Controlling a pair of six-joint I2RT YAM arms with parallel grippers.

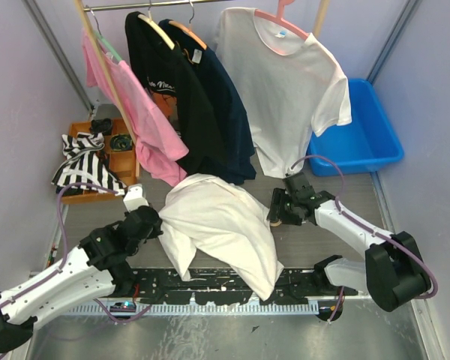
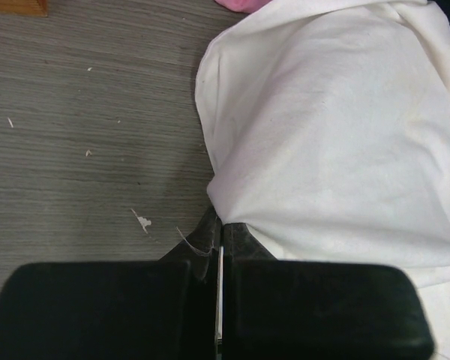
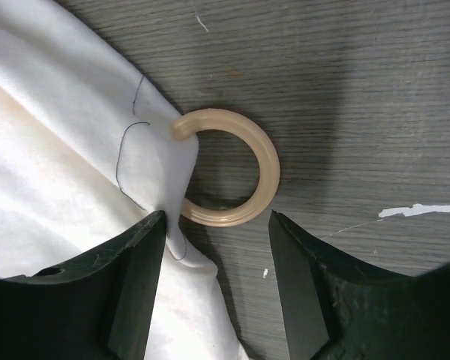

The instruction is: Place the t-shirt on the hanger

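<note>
A white t-shirt [image 1: 217, 225] lies bunched on the table between the two arms. My left gripper is shut on its left edge, with the cloth drawn tight from the fingertips in the left wrist view. Out of the shirt's right side pokes a curled tan hook of the hanger [image 3: 268, 169]; the rest of the hanger is hidden under the cloth. Around that spot my right gripper stands open, one finger against the white cloth [image 3: 90, 142] and the other over bare table beyond the hook.
Pink, black, navy and white shirts hang from a rail [image 1: 161, 4] at the back. A blue bin [image 1: 360, 131] stands at back right, and a wooden tray [image 1: 124, 161] with striped cloth at left. Bare table [image 1: 322, 244] shows at right.
</note>
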